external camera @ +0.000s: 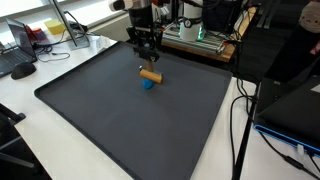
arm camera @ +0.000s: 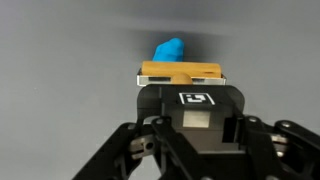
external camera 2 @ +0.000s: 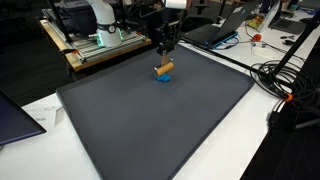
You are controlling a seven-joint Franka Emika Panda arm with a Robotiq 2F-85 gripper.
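Note:
An orange, wood-coloured tool [external camera: 151, 75] with a bar-shaped head and a short stem is held at the far part of the dark board. In the wrist view a pale strip runs along the near side of the orange head [arm camera: 180, 69]. My gripper [external camera 2: 166, 57] is shut on the stem from above; its fingers are mostly hidden. A small blue object [arm camera: 170, 49] shows just past the head, partly covered by it. From the side, this blue object [external camera: 148, 84] lies low against the board under the head. Whether the two touch, I cannot tell.
The dark board [external camera: 130, 120] is otherwise bare, with wide free room in front of the tool. Black cables [external camera 2: 275, 85] run beside it. A wooden box-like stand [external camera 2: 105, 45] with white items is near the arm's base, and a laptop [external camera: 15, 62] stands off to one side.

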